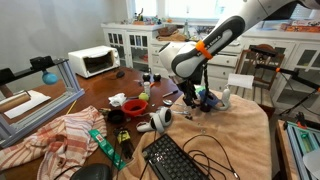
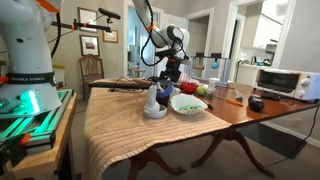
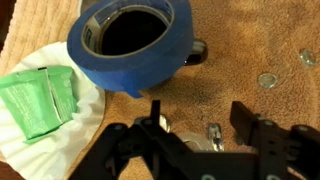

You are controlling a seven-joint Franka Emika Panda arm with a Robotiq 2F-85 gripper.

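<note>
My gripper shows at the bottom of the wrist view, its dark fingers apart. Small shiny, partly clear things (image 3: 215, 135) lie low between and below the fingertips; I cannot tell exactly what they are or whether the fingers touch them. A roll of blue tape (image 3: 135, 72) sits around or on a dark-centred cup, just beyond the left finger. To its left, a green packet (image 3: 38, 100) rests in a white fluted dish (image 3: 85, 118). In the first exterior view the gripper (image 1: 189, 100) is low over the far part of the table.
A black keyboard (image 1: 178, 160) and cables lie on the tan cloth (image 1: 240, 130) nearer the camera. Red bowls (image 1: 134, 106) and other clutter fill the left side. A white bottle (image 1: 225, 97) stands right of the gripper. Clear droplet-like pieces (image 3: 267, 80) dot the cloth.
</note>
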